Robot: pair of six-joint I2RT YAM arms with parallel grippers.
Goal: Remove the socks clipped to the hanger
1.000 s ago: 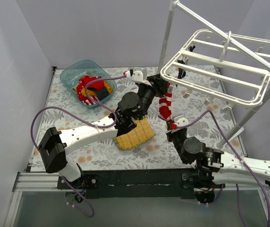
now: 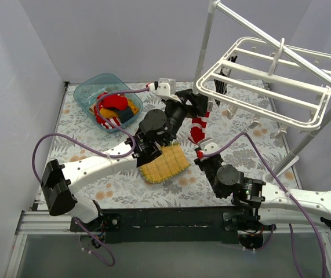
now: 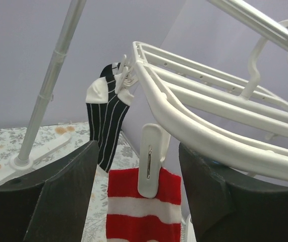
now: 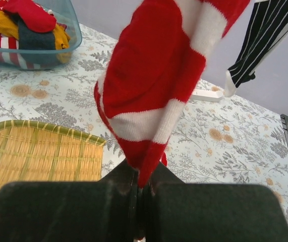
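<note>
From a clip [image 3: 150, 160] at the corner of the white hanger [image 2: 252, 105] hangs a red-and-white striped sock [image 3: 144, 217]. My left gripper is open, its fingers on either side of that clip without touching it as far as I can see. Below, my right gripper is shut on the lower end of the same sock, which stretches upward out of the right wrist view. A black sock with white stripes [image 3: 106, 113] hangs from a clip farther back on the hanger.
A blue basket [image 2: 82, 92] at the back left holds several red, yellow and dark socks. The woven mat [image 2: 164, 164] lies flat mid-table. A stand pole [image 3: 48, 85] rises beside the hanger. Patterned table [image 4: 219, 151] lies clear below the socks.
The left arm has shifted a little to the left.
</note>
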